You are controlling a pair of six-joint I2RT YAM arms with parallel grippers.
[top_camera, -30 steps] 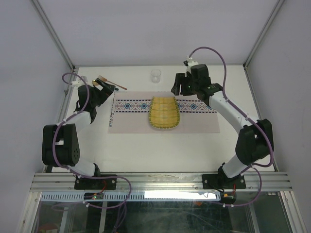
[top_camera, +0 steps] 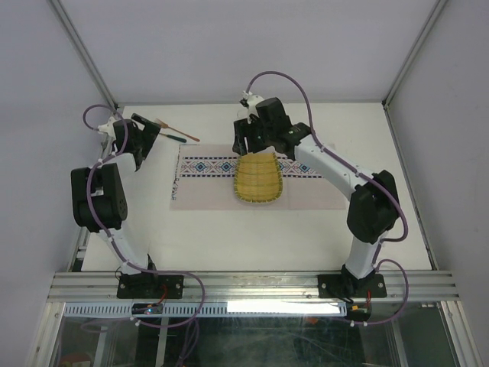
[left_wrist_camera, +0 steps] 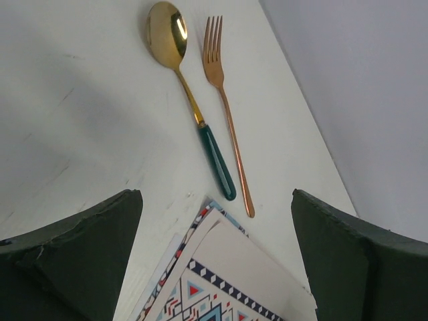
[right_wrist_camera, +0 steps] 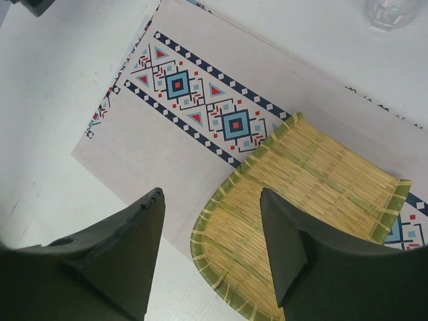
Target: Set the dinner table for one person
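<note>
A patterned placemat (top_camera: 199, 191) lies on the white table, with a woven bamboo tray (top_camera: 257, 180) on it. A gold spoon with a green handle (left_wrist_camera: 210, 154) and a copper fork (left_wrist_camera: 234, 140) lie side by side beyond the mat's far-left corner. My left gripper (top_camera: 145, 126) is open above the table left of the cutlery, holding nothing. My right gripper (top_camera: 241, 139) is over the mat just above the tray's far end, fingers apart with nothing visible between them. A clear glass (right_wrist_camera: 391, 12) stands behind the mat, mostly hidden by the right arm from above.
The front strip of the table (top_camera: 214, 241) is bare, as is the back right. Grey walls border the table at left, back and right.
My right gripper has swept left from over the mat's right part to the tray's far end, covering the glass in the top view. My left gripper has drawn left, away from the cutlery.
</note>
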